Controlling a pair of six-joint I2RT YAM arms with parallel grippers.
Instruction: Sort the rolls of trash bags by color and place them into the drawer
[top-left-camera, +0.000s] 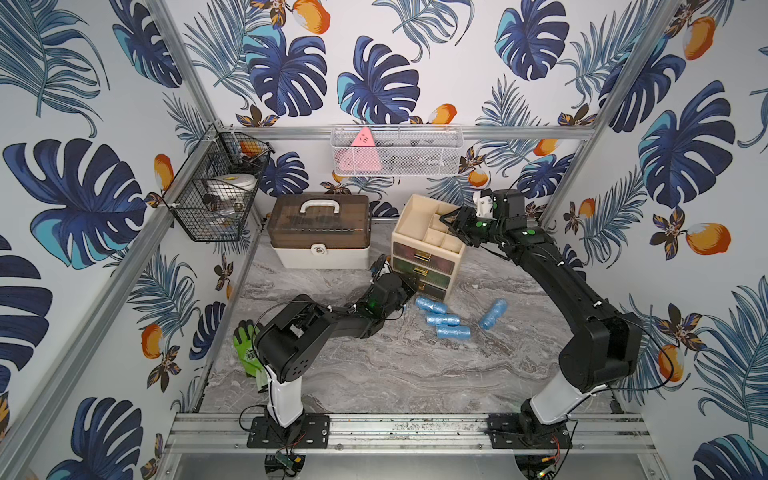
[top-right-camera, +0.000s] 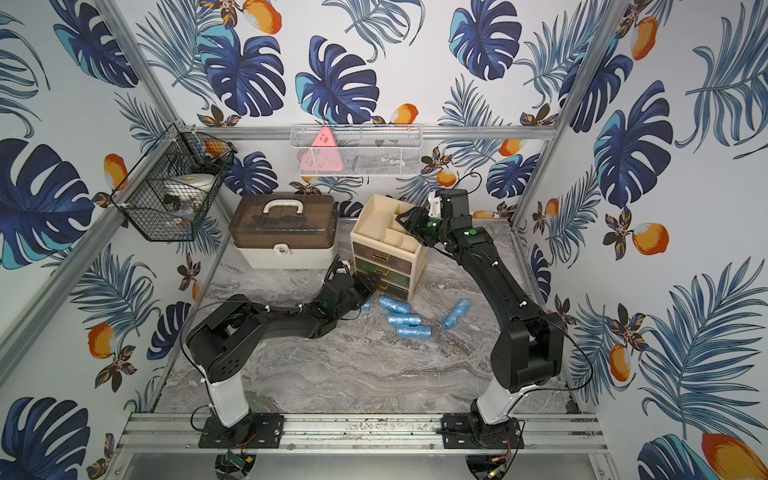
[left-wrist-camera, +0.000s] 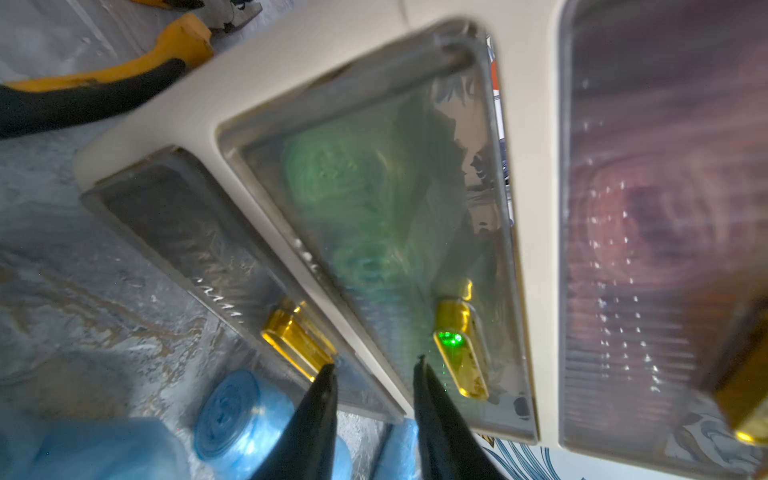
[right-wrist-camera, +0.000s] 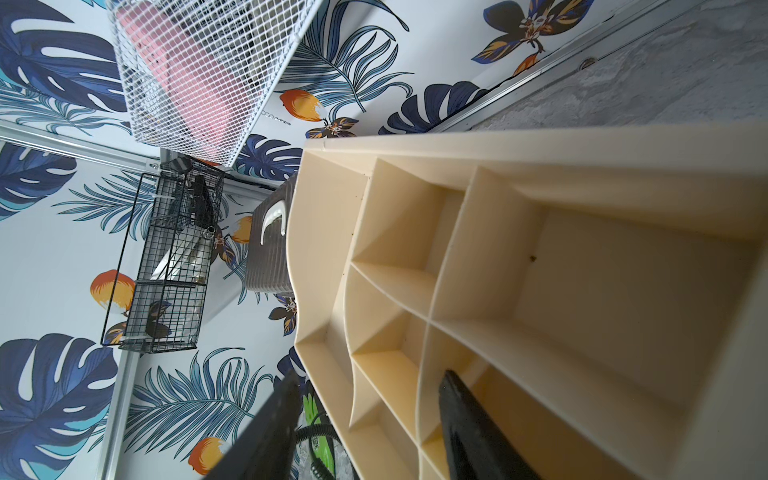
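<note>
A beige three-drawer cabinet stands at the back centre, its pink, green and dark drawers shut. Several blue trash-bag rolls lie on the table before it. In the left wrist view, pink and green shapes show blurred through the drawer fronts. My left gripper is open in front of the lower drawers, near their gold handles, with nothing visible between its fingers. My right gripper stands open over the cabinet's empty-looking top compartments.
A lidded box stands left of the cabinet, and yellow-handled pliers lie beside it. A green glove lies at the left. Baskets hang on the walls. The front table is clear.
</note>
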